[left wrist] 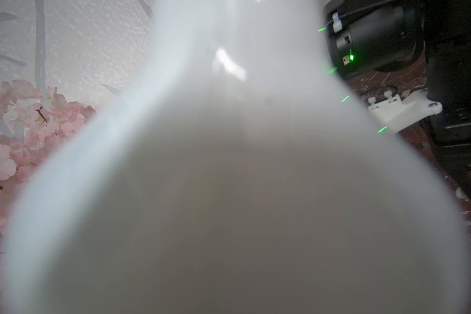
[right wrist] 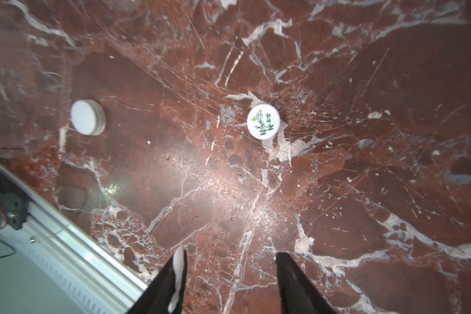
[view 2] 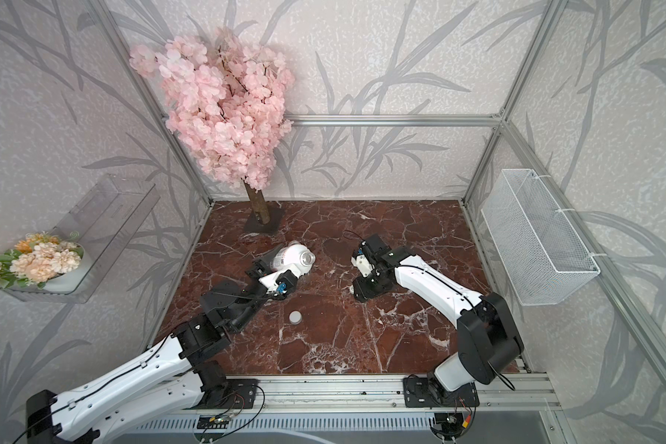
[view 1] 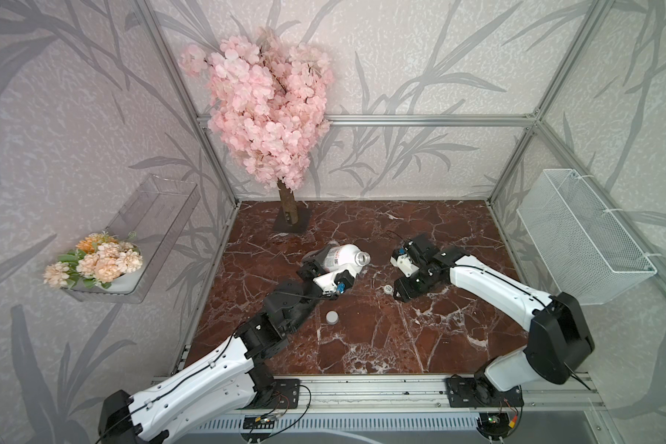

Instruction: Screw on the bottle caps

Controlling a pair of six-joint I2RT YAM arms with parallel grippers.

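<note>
A white bottle (view 1: 342,256) lies tilted above the table's middle, its uncapped mouth (view 1: 362,258) facing right. My left gripper (view 1: 333,279) is shut on it, and the blurred bottle body (left wrist: 246,209) fills most of the left wrist view, hiding the fingers. Two caps rest on the table: a plain white one (right wrist: 87,117) nearer the front and a small one with green print (right wrist: 263,121). My right gripper is part open with nothing between its fingertips. It hangs above the table near the printed cap (view 1: 387,290), apart from both caps.
Pink blossoms on a trunk (view 1: 288,203) stand at the back left. A clear shelf with flowers (view 1: 100,260) is on the left wall, a white mesh basket (view 1: 581,236) on the right. Bare tabletop (view 1: 370,340) lies in front.
</note>
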